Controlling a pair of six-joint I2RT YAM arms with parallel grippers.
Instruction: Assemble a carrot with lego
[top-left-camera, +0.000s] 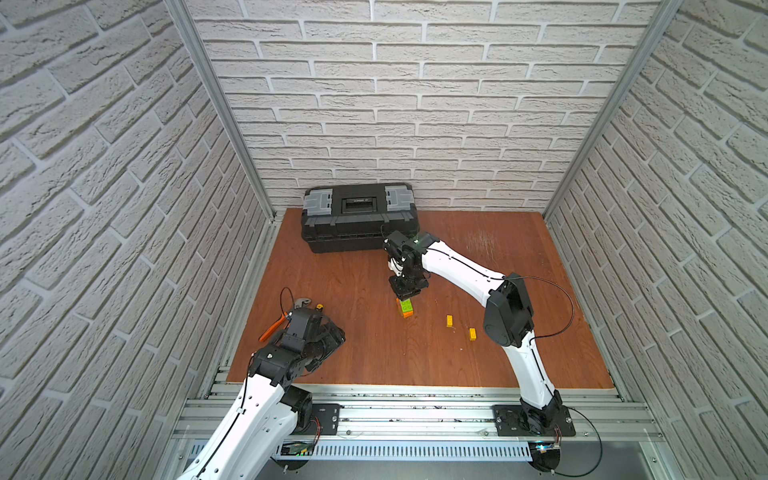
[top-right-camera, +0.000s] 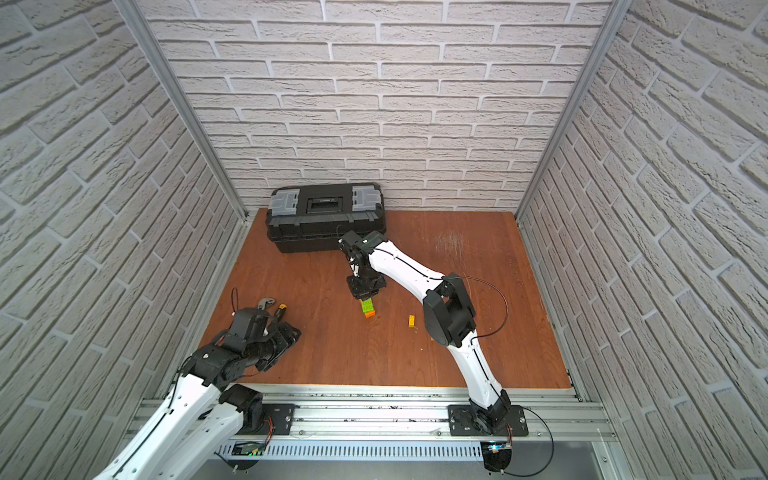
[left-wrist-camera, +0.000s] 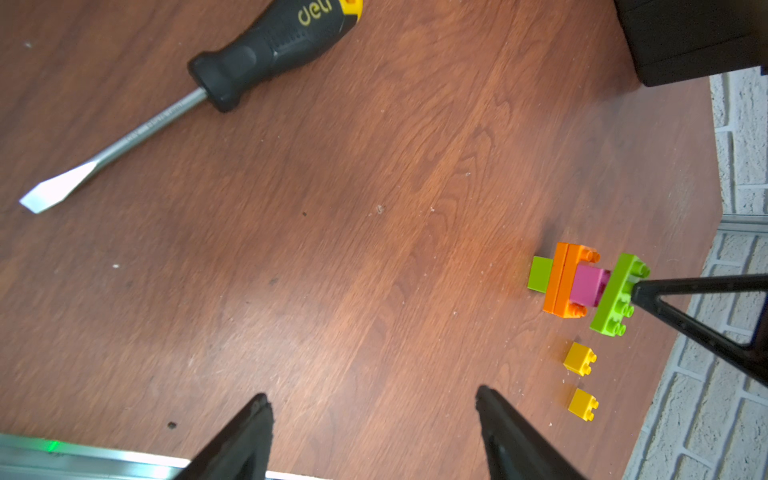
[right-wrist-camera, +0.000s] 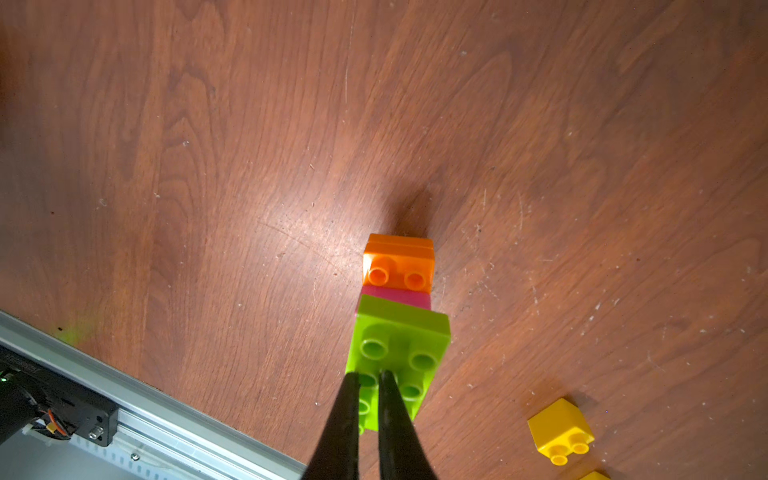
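Observation:
A brick assembly stands near the table's middle: a green top brick, pink (left-wrist-camera: 589, 285) and orange (left-wrist-camera: 557, 280) bricks beneath, plus a green square (left-wrist-camera: 539, 274) at the orange's far side in the left wrist view. My right gripper is shut on the green top brick, over its studs. Two loose yellow bricks (left-wrist-camera: 579, 358) (right-wrist-camera: 560, 429) lie to the right of the assembly. My left gripper is open above the table's left side, nothing between its fingers.
A screwdriver (left-wrist-camera: 272, 48) and other tools lie at the left, by my left arm. A black toolbox (top-left-camera: 358, 224) sits at the back. The table (top-left-camera: 512, 248) is clear at the back right and front middle.

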